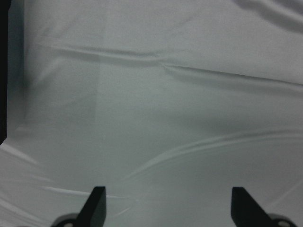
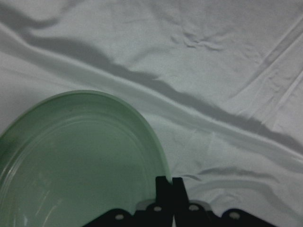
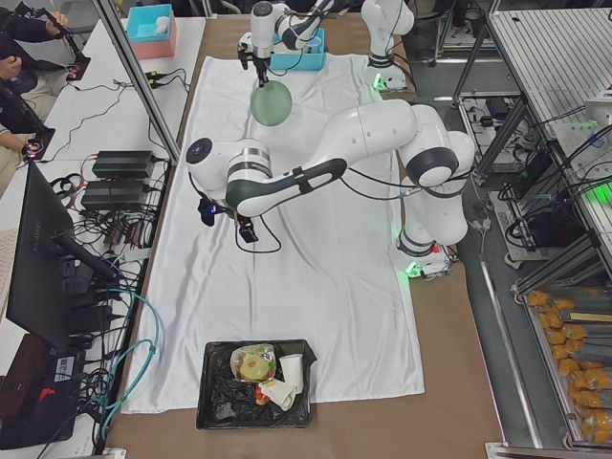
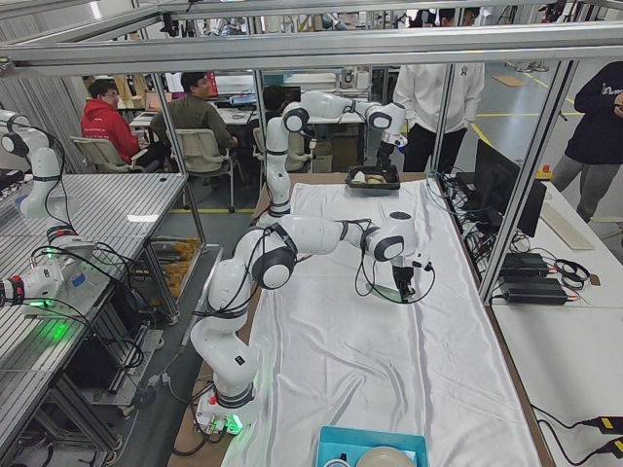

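Note:
A green plate is at the far end of the white cloth in the camera left view. My right gripper is shut on the plate's rim, and the plate fills the lower left of the right wrist view. In the camera right view this gripper points down at the plate, which is partly hidden behind it. My left gripper is above the middle of the cloth in the camera left view; in the left wrist view it stands open over bare cloth.
A black tray with packaged items lies at one end of the table, a blue bin with dishes at the other. The cloth between them is largely clear. A monitor and cables line one side.

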